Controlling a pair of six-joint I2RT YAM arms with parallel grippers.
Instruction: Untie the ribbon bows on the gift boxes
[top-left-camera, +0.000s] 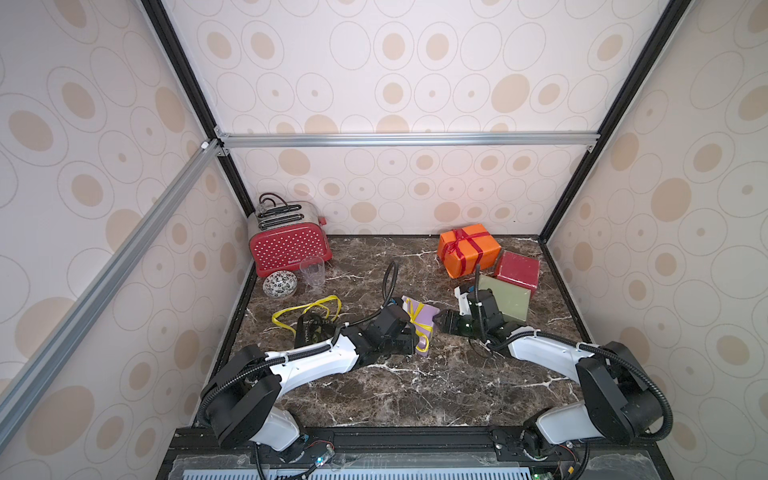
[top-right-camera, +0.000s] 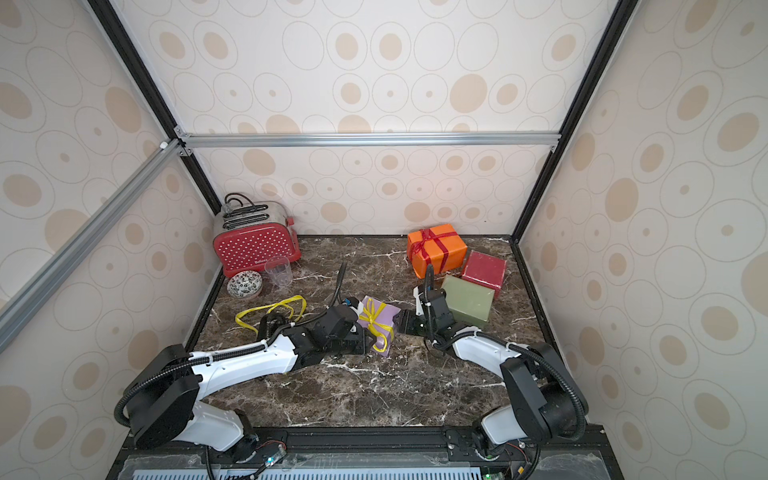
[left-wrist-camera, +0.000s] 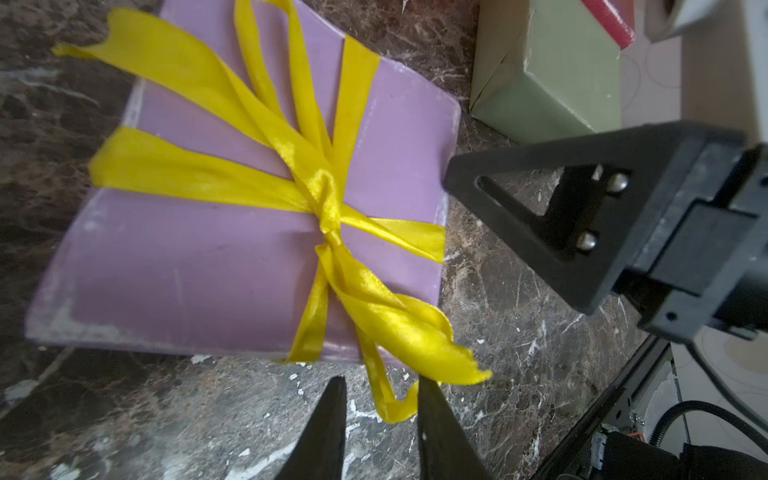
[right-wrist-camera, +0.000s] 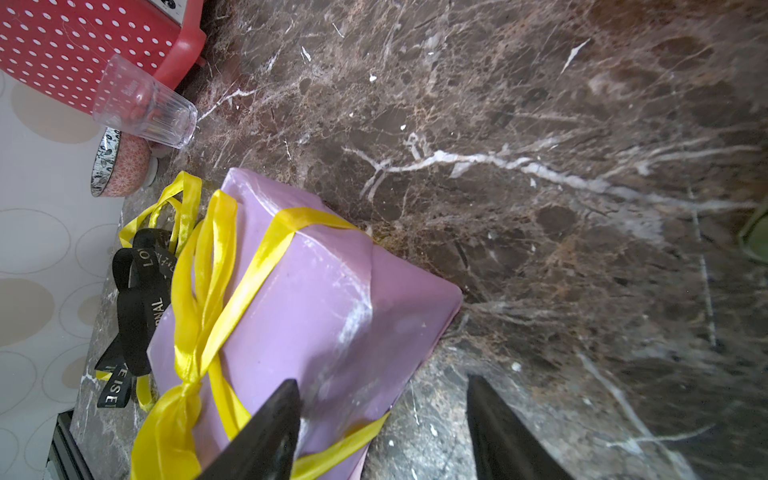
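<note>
A flat lilac gift box (left-wrist-camera: 200, 280) lies mid-table, with a yellow ribbon bow (left-wrist-camera: 328, 212) tied across its top. In the left wrist view, my left gripper is at the box's near edge; its fingertips stand a little apart, and the lower loop end hangs at them. Whether they pinch it I cannot tell. My right gripper is open at the box's right side, one finger (right-wrist-camera: 276, 428) in front of the box and bare table between the fingers. An orange gift box (top-left-camera: 468, 249) at the back right carries a red ribbon bow (top-left-camera: 462, 236).
Green (top-right-camera: 468, 300) and red (top-right-camera: 484, 270) boxes lie beyond my right gripper. A loose yellow ribbon (top-left-camera: 308, 308) and black ribbon (right-wrist-camera: 144, 304) lie left of the box. A toaster (top-left-camera: 289, 246), bowl (top-left-camera: 280, 284) and clear cup (right-wrist-camera: 144, 104) stand back left. The front table is clear.
</note>
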